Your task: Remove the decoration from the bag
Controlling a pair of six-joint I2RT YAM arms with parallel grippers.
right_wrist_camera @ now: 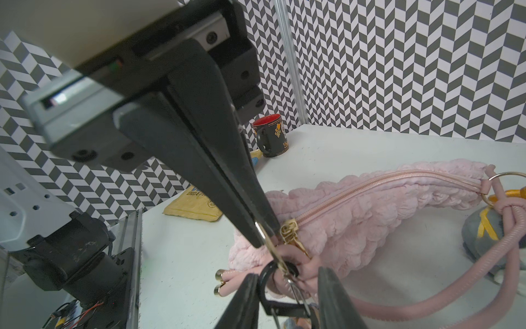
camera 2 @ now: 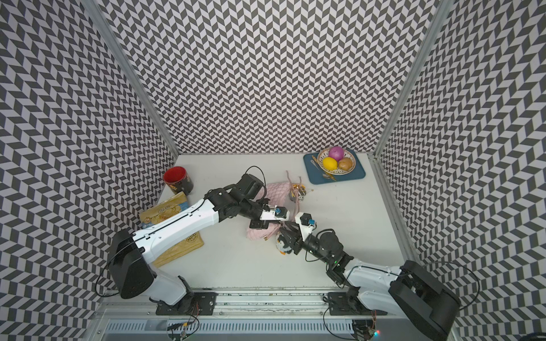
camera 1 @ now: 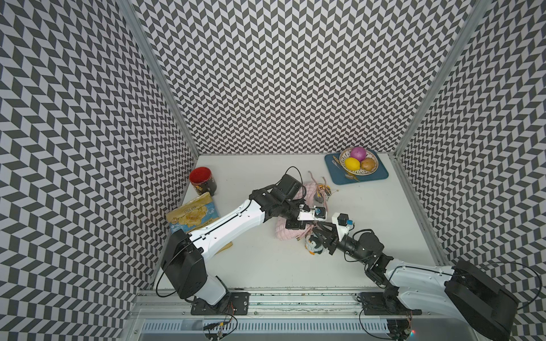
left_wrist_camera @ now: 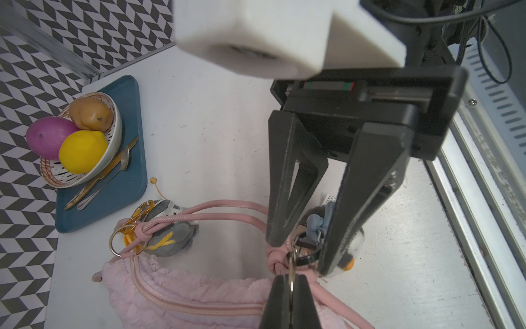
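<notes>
The pink plush bag lies on the table with its cord handles looped toward the right wrist camera. My left gripper is shut on a thin gold ring at the bag's near end. A black clip hooks around that ring. Around the clip, my right gripper stands part open, one finger to each side in the right wrist view. A grey penguin-like plush decoration hangs below, partly hidden by the right fingers. Another grey plush with gold hardware sits at the bag's far end.
A blue tray with a fruit bowl is at the back right. On the left are a red-lined mug and a tan packet. Both arms meet closely over the bag; the front table area is clear.
</notes>
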